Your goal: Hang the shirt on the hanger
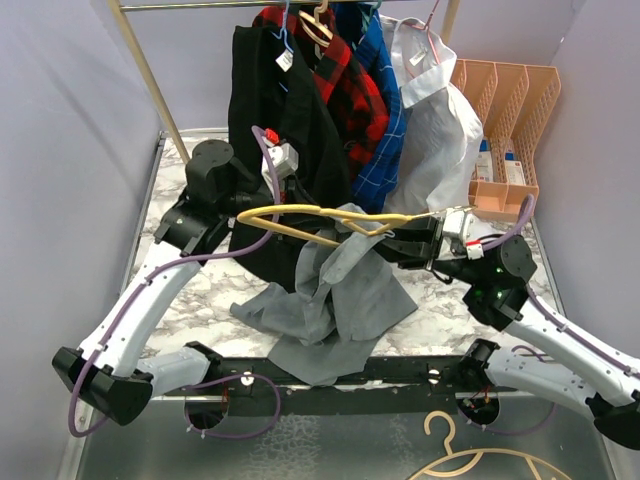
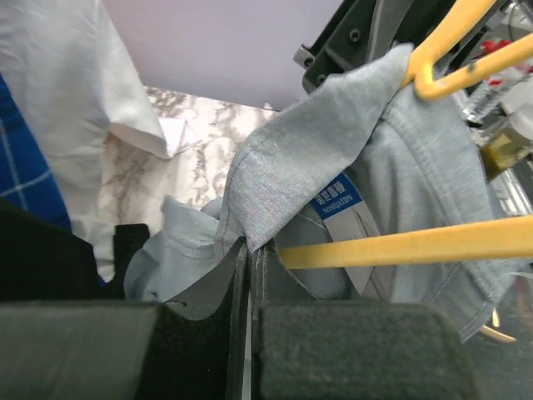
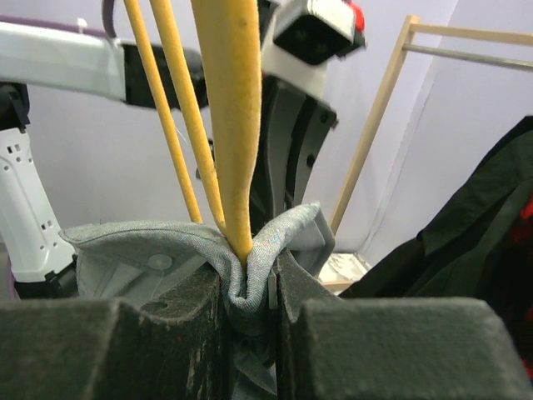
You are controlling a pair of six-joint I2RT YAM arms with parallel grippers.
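A grey shirt point(image 1: 340, 300) hangs bunched between both grippers, its lower part spread on the marble table. The yellow hanger point(image 1: 290, 209) lies horizontally over it, one end inside the cloth beside a blue label point(image 2: 337, 192). My left gripper is shut at the shirt's edge in the left wrist view, the folded fabric rising from its fingertips. My right gripper is shut on gathered shirt and the hanger, which stands out from the cloth in the right wrist view.
A rack with black, red plaid, blue plaid and white garments point(image 1: 430, 140) hangs behind. A peach organizer point(image 1: 520, 100) stands back right. Another hanger point(image 1: 445, 468) lies in front. The marble table point(image 1: 170, 320) shows bare patches at left.
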